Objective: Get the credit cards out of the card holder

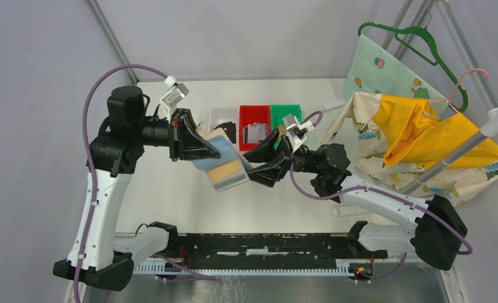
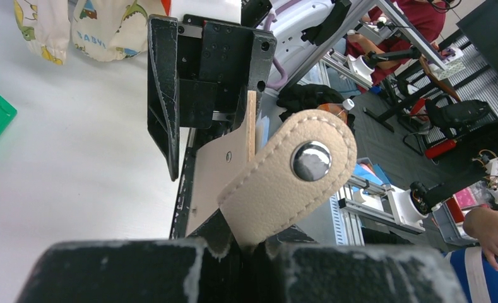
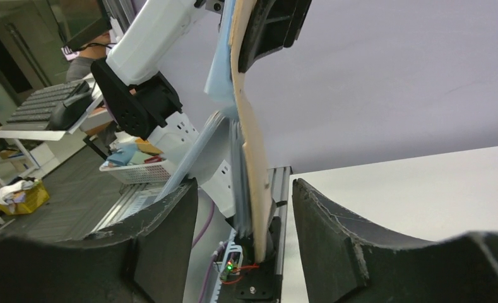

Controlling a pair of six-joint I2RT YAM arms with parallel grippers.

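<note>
The beige card holder (image 1: 226,170) is in the air over the table, its clear and bluish sleeves facing up. My left gripper (image 1: 216,155) is shut on it. In the left wrist view the holder's flap (image 2: 284,183) with a metal snap rises from between that gripper's fingers. Wide open, my right gripper (image 1: 249,165) stands at the holder's free right end. Seen from the right wrist, the leather cover (image 3: 254,164) and its thin sleeves (image 3: 238,183) appear edge-on between the two spread fingers. Whether a pad touches them, I cannot tell. Individual cards are not distinct.
Behind the arms stand a red bin (image 1: 254,110) holding grey items and a green bin (image 1: 285,108), partly covered by my right arm. Cloths on hangers (image 1: 423,136) take up the right side. Bare white table (image 1: 164,202) lies beneath the holder.
</note>
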